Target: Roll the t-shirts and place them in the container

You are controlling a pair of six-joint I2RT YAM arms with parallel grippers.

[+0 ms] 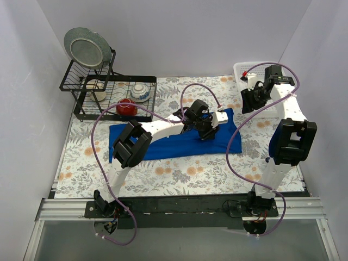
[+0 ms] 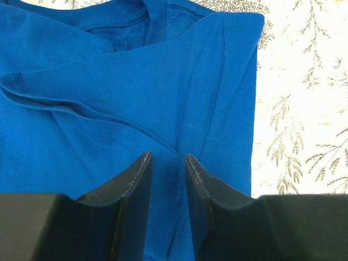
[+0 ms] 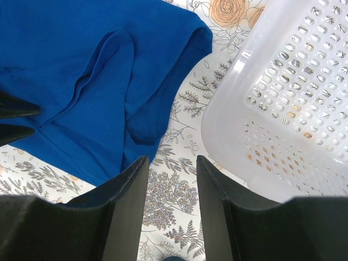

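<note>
A blue t-shirt [image 1: 179, 147] lies spread across the middle of the table, its right part folded over in a loose layer. In the left wrist view a folded edge of the shirt [image 2: 109, 70] runs beneath my left gripper, whose fingers stand part open with blue cloth below and no fabric visibly pinched. My right gripper is open and empty, off the shirt's right side, between the cloth and the white basket. The right wrist view also catches the left gripper's dark fingertips [image 3: 19, 109] over the shirt. Only one shirt can be made out.
At the back right stands a white perforated basket [image 1: 239, 81], partly under the right arm. A black dish rack [image 1: 79, 111] with a plate [image 1: 87, 48], a red pot [image 1: 126, 107] and a bowl [image 1: 140, 92] fills the back left. The patterned tablecloth [image 1: 190, 179] is clear in front.
</note>
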